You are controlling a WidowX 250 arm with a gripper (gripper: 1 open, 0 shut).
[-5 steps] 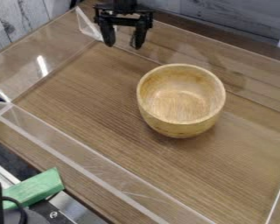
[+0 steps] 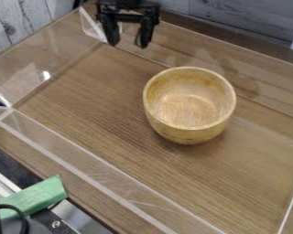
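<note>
My black gripper (image 2: 127, 33) is at the top of the camera view, toward the back left of the wooden tray floor, with two dark fingers pointing down. Nothing is between them. A large tan bowl (image 2: 189, 124) sits right of centre, well apart from the gripper and below it in the view.
A green block (image 2: 34, 196) lies outside the tray at the lower left, beside dark cables. Clear plastic walls edge the wooden surface (image 2: 88, 110), which is bare left of the bowl and in front of it. A grey plank wall stands behind.
The bowl has not moved.
</note>
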